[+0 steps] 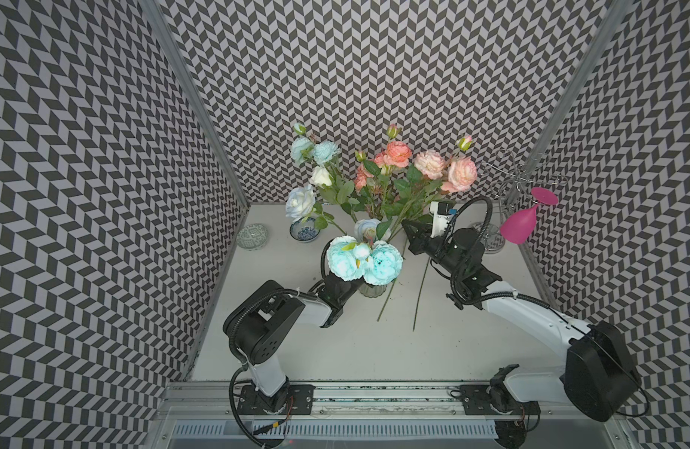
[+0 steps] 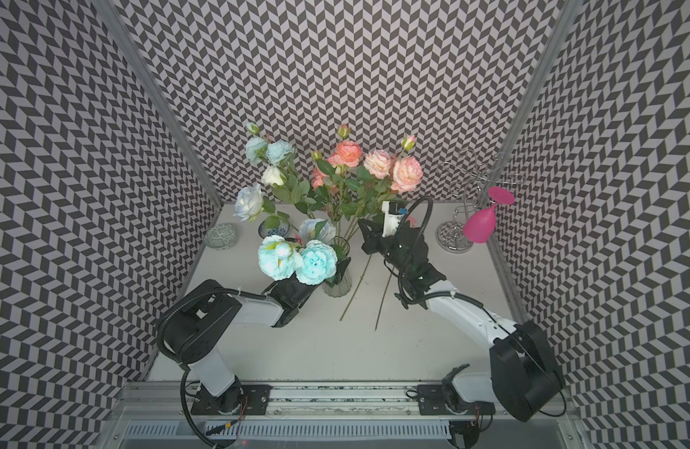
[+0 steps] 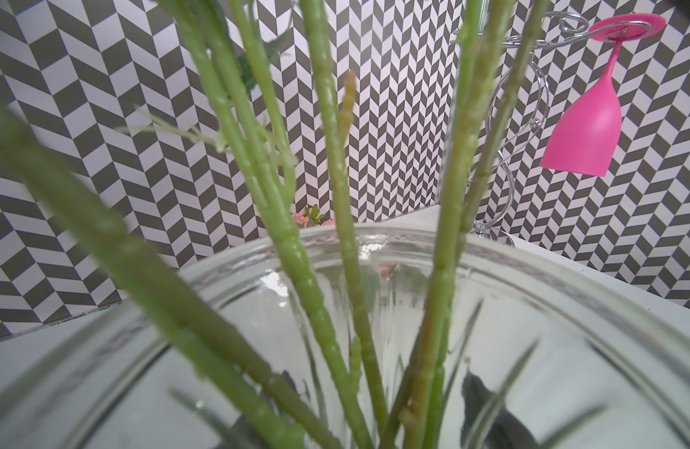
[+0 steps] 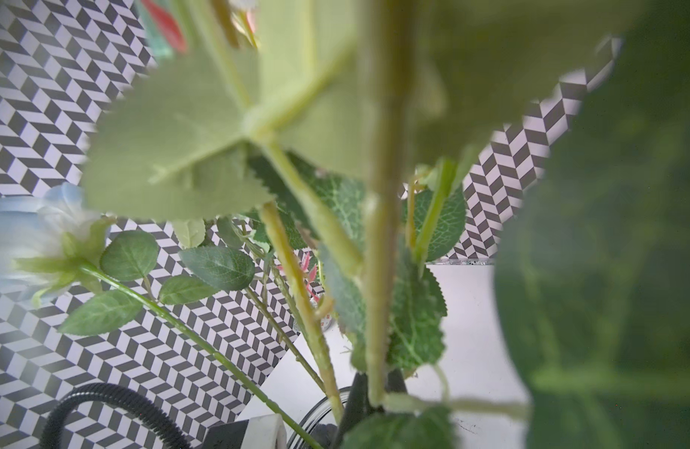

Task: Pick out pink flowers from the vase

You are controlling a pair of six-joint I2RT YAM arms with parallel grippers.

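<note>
Coral flowers (image 1: pixel 397 154) and paler pink flowers (image 1: pixel 461 175) rise on leafy stems above the clear glass vase (image 2: pixel 339 286). Pale blue and white flowers (image 1: pixel 300 202) share the vase. At the vase's side, my left gripper (image 2: pixel 332 275) is shut on it, partly hidden by turquoise blooms (image 1: pixel 363 259). In the left wrist view the vase rim (image 3: pixel 375 238) is very close, with several stems (image 3: pixel 345 247) inside. My right gripper is shut on a thin stem (image 4: pixel 376 314) right of the vase, among large blurred leaves.
Two thin stems (image 1: pixel 420 295) lie on the table in front of the right gripper; their far ends are hidden. A wire stand (image 2: pixel 454 235) with a pink goblet (image 1: pixel 518 225) stands at right. A blue patterned bowl (image 1: pixel 304 230) and glass dish (image 1: pixel 252 236) are at left. The table front is clear.
</note>
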